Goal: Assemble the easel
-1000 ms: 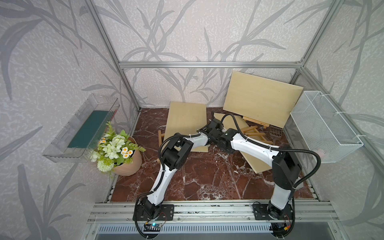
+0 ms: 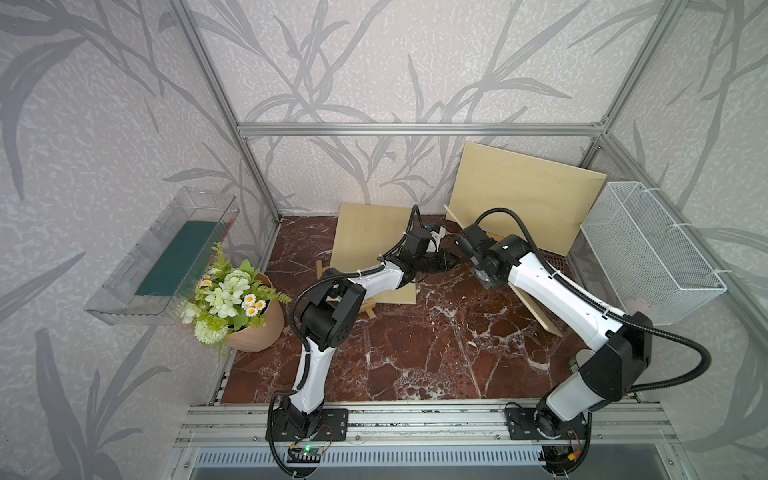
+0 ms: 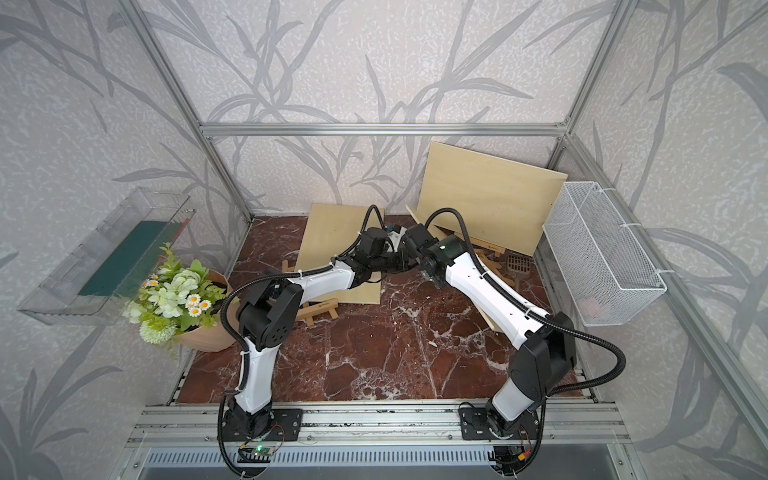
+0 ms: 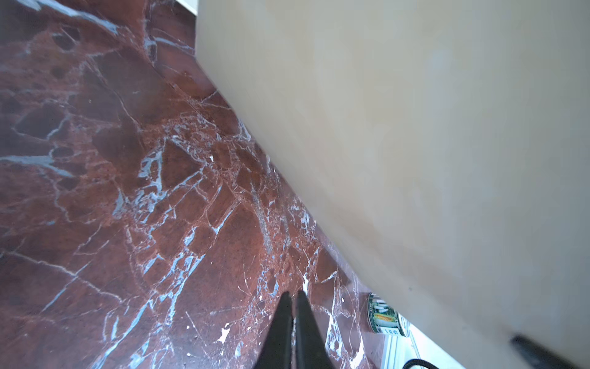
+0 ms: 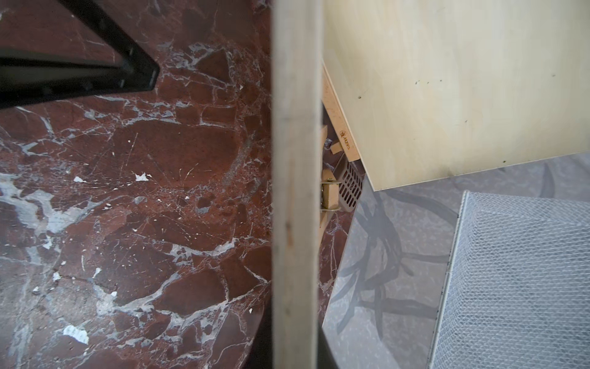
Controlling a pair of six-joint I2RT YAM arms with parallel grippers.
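Observation:
A board (image 5: 295, 153) stands tilted on edge at the right, spanning the middle of the right wrist view edge-on and filling the right of the left wrist view (image 4: 430, 135). My right gripper is at its edge, shut on it. My left gripper is shut, nothing seen between its fingertips, beside that board above bare marble. Another board (image 2: 520, 192) leans at the back right, with wooden easel pieces (image 5: 338, 123) at its foot. A further board (image 2: 372, 224) lies at the back left over wooden pieces (image 3: 320, 308), partly hidden by the left arm.
A flower pot (image 2: 256, 328) and clear tray (image 2: 112, 308) are at the left. A white mesh basket (image 2: 656, 264) is at the right, near a brown grate (image 3: 518, 264). The front middle of the marble table (image 2: 424, 352) is clear.
The board at the right has risen from lying flatter to steeply on edge, with my right arm raised and shifted rightward. My left gripper has moved up and slightly left.

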